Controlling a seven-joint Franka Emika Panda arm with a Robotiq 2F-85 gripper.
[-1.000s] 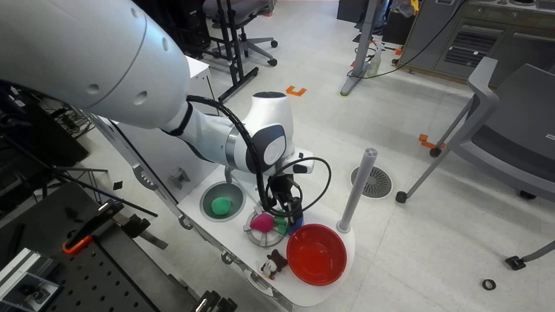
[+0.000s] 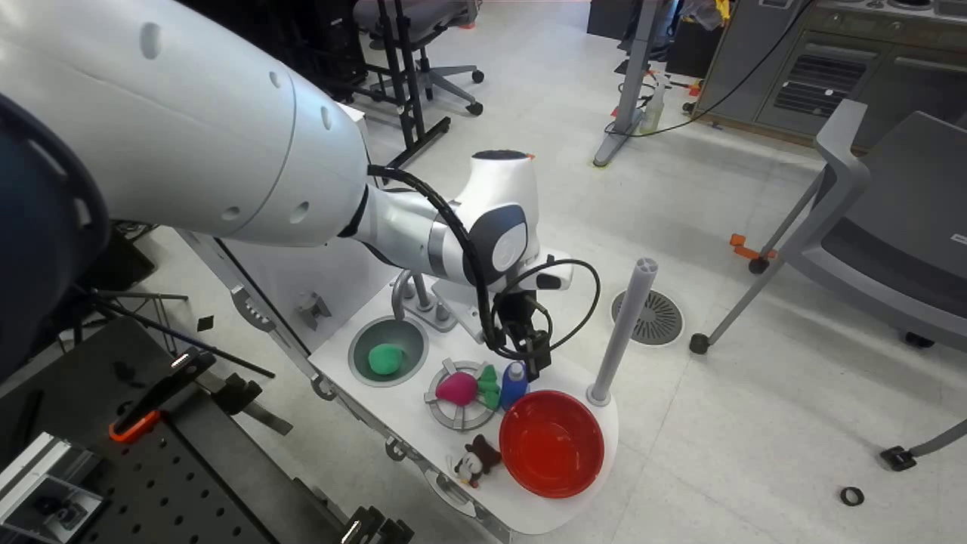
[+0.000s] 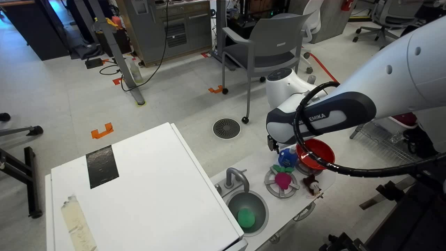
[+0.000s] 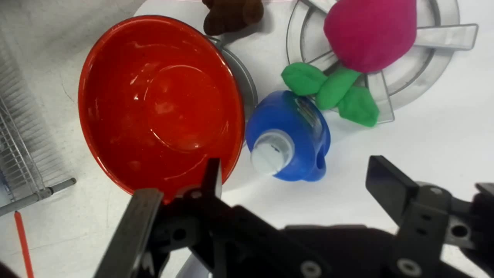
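My gripper is open, its black fingers wide apart with nothing between them. In the wrist view a blue bottle [image 4: 296, 122] with a white cap stands ahead of the fingertips, apart from them. Left of it is a red bowl [image 4: 162, 106], empty, partly covered by one finger at its lower edge. A magenta beet-like toy [image 4: 370, 32] with green leaves lies on a grey burner ring [image 4: 444, 69], its leaves beside the bottle. In exterior view 1 the gripper [image 2: 532, 367] is over the counter's back edge, near the blue bottle [image 2: 514, 384].
A green round thing [image 2: 385, 359] lies in the grey sink [image 2: 403, 370] by the faucet [image 3: 238, 175]. Near the bowl is a brown plush toy [image 2: 480, 456]. An upright grey post [image 2: 623, 331] rises from the counter's far edge.
The arm and gripper have shifted back and to the right in exterior view 1, away from over the burner. More of the bottle and green leaves shows now; the objects stay in place.
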